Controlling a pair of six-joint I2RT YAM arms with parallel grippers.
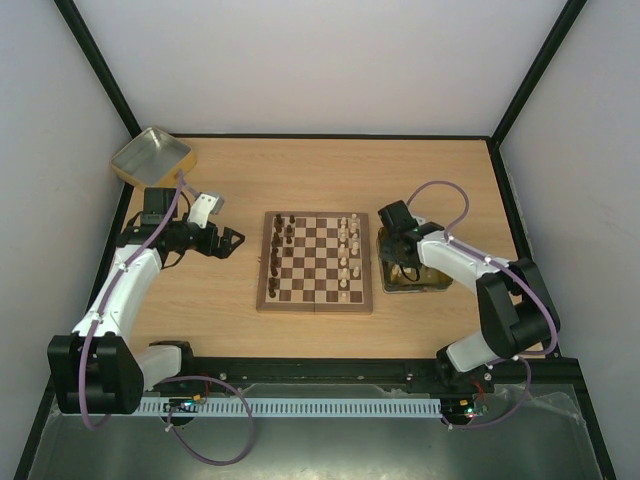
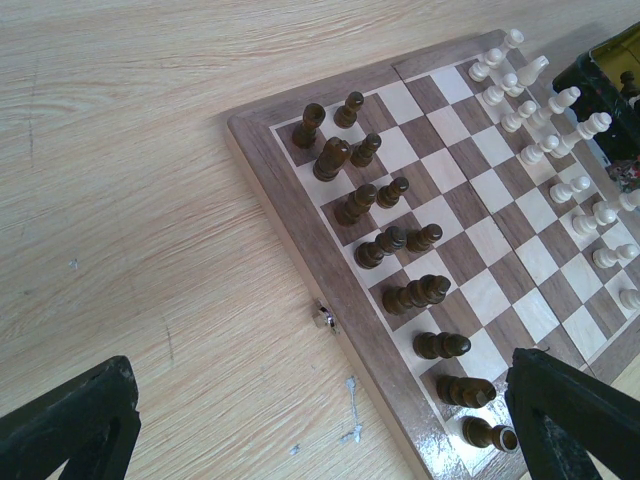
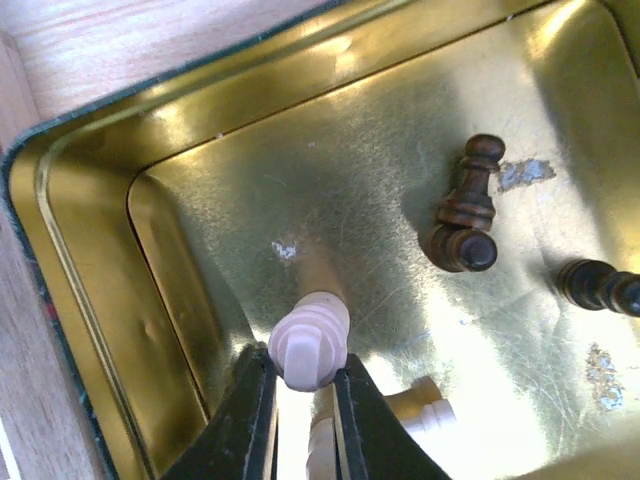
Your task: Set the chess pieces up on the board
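Note:
The chessboard (image 1: 316,305) lies mid-table, with dark pieces (image 2: 418,292) along its left side and white pieces (image 2: 541,148) along its right. To the left of it, my left gripper stands wide open and empty above the table. My right gripper reaches down into the golden tin (image 3: 230,200) right of the board. Between its close-set fingertips is a white piece (image 3: 318,310); whether both fingers press on it is unclear. Another white piece (image 3: 436,414) lies partly behind the right finger. Dark pieces (image 3: 467,200) lie farther right in the tin.
Tin walls (image 3: 95,320) rise close on the left of my right gripper. A second, empty-looking tin (image 1: 152,158) stands at the back left. Bare table (image 1: 330,175) stretches behind the board and in front of it.

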